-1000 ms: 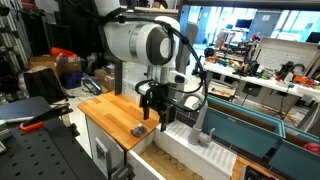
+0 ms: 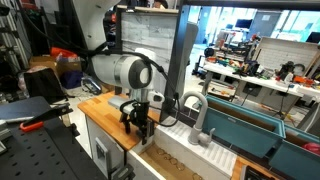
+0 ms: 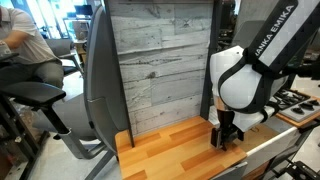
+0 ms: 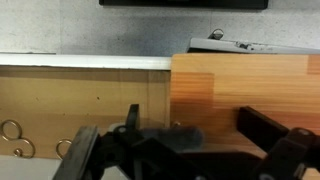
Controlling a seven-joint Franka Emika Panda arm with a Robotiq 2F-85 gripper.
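My gripper (image 2: 137, 118) points down, low over the front edge of the wooden worktop (image 2: 98, 108). In exterior view 2 the same gripper (image 3: 224, 138) is close to the worktop's right end. The wrist view has its dark fingers (image 4: 132, 128) spread wide, so it is open. A small dark grey object (image 4: 172, 138) lies low between them, blurred and partly covered, and I cannot tell what it is or whether a finger touches it. Left of the wood, an open drawer (image 4: 85, 95) holds several ring-shaped items.
Beside the worktop, the open drawer (image 2: 180, 165) takes up the front. A grey faucet-like fixture (image 2: 197, 112) stands to the right of the arm. Behind it is a long teal bin (image 2: 240, 130). The worktop's left part (image 3: 155, 150) is bare.
The arm has come down and toward the worktop's front edge. My gripper now covers the small grey object that lay in plain sight on the wood.
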